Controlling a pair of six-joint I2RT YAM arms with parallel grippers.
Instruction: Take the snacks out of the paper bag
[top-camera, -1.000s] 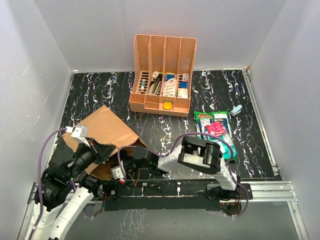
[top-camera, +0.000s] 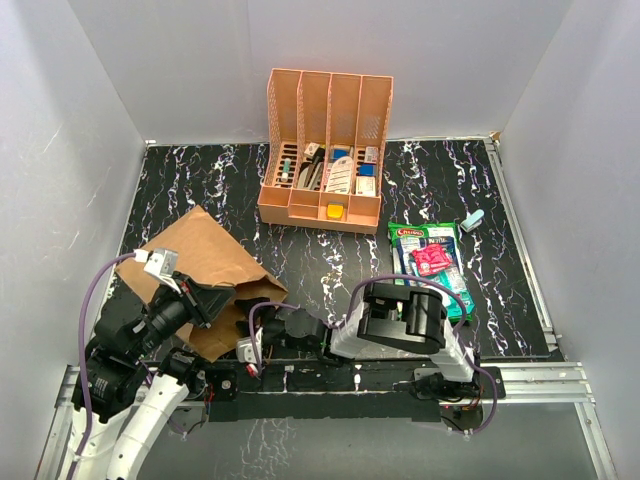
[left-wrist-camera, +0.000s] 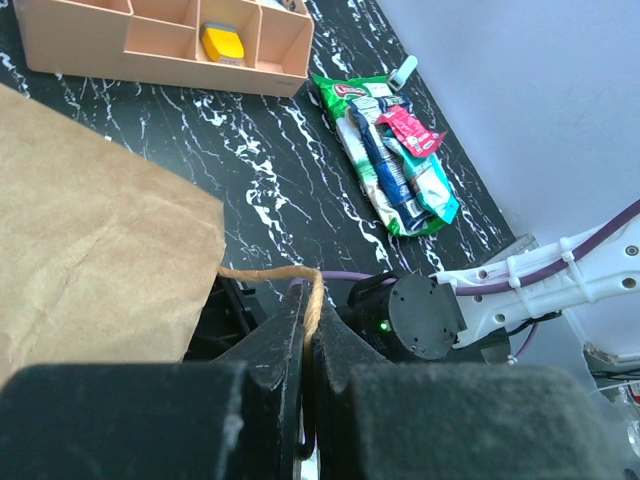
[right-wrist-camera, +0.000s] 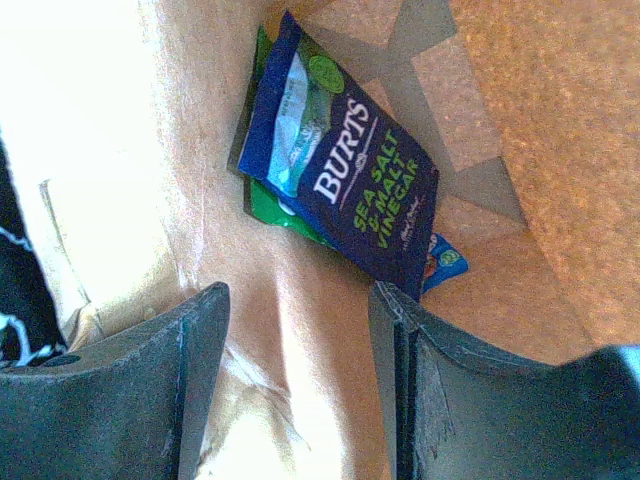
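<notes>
The brown paper bag (top-camera: 205, 250) lies on its side at the left, its mouth facing right. In the left wrist view, my left gripper is shut on the bag's twisted paper handle (left-wrist-camera: 313, 300), a thin cord running down between its fingers. My right gripper stands open at the bag's mouth, nothing between its fingertips. Deeper in, a dark blue Burts crisp packet (right-wrist-camera: 350, 170) lies over a green packet (right-wrist-camera: 268, 205), and a small bright blue wrapper (right-wrist-camera: 446, 262) peeks out beside it. Outside, at the right, a pile of snack packets (top-camera: 432, 270) rests on the table.
An orange organizer (top-camera: 320, 210) with small items stands at the back. A pale blue small object (top-camera: 472, 220) lies beside the snack pile. Bare dark table (top-camera: 325, 262) shows between organizer and right arm.
My right arm came slightly right. The bag's mouth edge shifted slightly. My left arm and the snack pile look unmoved.
</notes>
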